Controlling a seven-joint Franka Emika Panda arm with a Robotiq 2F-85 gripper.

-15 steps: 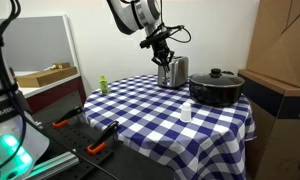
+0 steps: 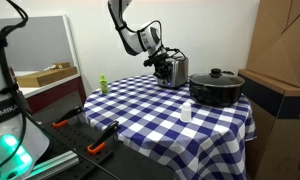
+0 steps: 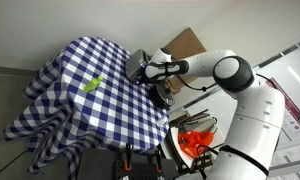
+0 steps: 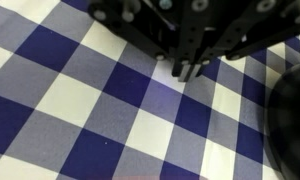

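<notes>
My gripper point(image 2: 162, 77) points down low over the blue-and-white checkered tablecloth point(image 2: 140, 115), in front of a silver toaster point(image 2: 174, 70). In the wrist view the gripper has its fingertips together, only cloth showing beneath and nothing visible between them. To the right stands a black lidded pot point(image 2: 216, 90); a dark rounded edge, probably that pot point(image 4: 292, 118), enters the wrist view at the right. Exterior view 2 shows the arm reaching over the table, partly covering the toaster and pot.
A small white container point(image 2: 186, 113) stands in front of the pot. A yellow-green bottle point(image 2: 103, 84) is near the table's left edge, also seen as a green item point(image 3: 93, 85) from above. Cardboard boxes point(image 2: 278, 110) stand right of the table. The cloth's middle is clear.
Over the last second the arm's wrist has come down and shifted slightly left in exterior view 1. The toaster, pot, white container and bottle have stayed in place.
</notes>
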